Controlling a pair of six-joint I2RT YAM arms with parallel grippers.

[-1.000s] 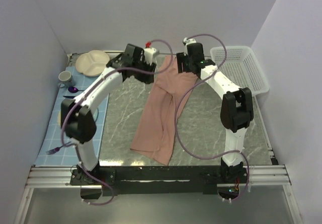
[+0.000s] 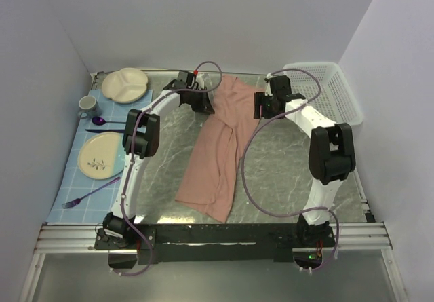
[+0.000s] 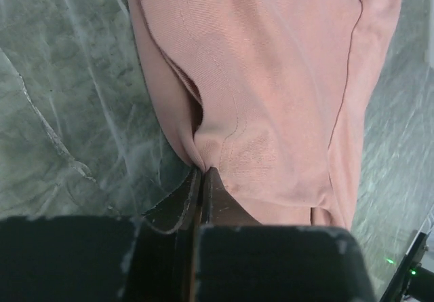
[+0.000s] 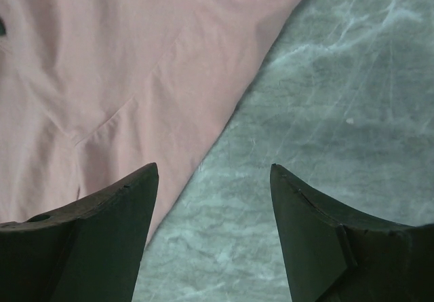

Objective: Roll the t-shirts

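Observation:
A pink t-shirt lies folded lengthwise on the grey marbled table, its far end spread wider than the near one. At its left edge near the far end, my left gripper is shut on the cloth. In the left wrist view the fingertips of the left gripper meet on a gathered bit of the t-shirt. On the other side, my right gripper stands open by the right edge. The right wrist view shows bare table between its fingers, with the t-shirt mostly to the left.
A white basket stands at the back right. Plates, a mug and cutlery occupy a blue mat on the left. Bare table lies right of the t-shirt.
The left gripper has come down to the t-shirt's left edge and has closed on it. My right gripper has shifted right, from over the cloth to its right edge.

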